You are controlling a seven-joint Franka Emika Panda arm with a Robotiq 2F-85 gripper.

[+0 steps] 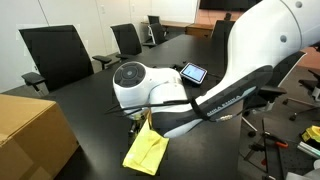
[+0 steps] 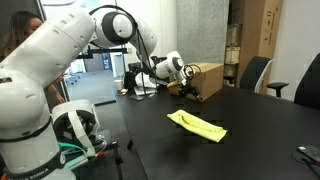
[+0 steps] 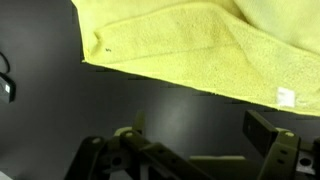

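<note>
A yellow cloth (image 3: 190, 45) lies loosely spread and creased on the dark table, filling the top of the wrist view with its near edge running across. In exterior view 1 the cloth (image 1: 147, 152) is in front of the arm's wrist, and in exterior view 2 the cloth (image 2: 198, 124) is a flattish strip. My gripper is open, its fingers wide apart with only bare dark tabletop between them. It hangs above the table by the cloth's edge; in exterior view 2 the gripper (image 2: 187, 90) is clearly apart from the cloth.
A cardboard box (image 1: 35, 138) stands at the left in exterior view 1. A tablet (image 1: 193, 73) and small dark items lie farther back. Office chairs (image 1: 57, 52) line the table's far side. Much of the dark tabletop (image 2: 240, 155) is bare.
</note>
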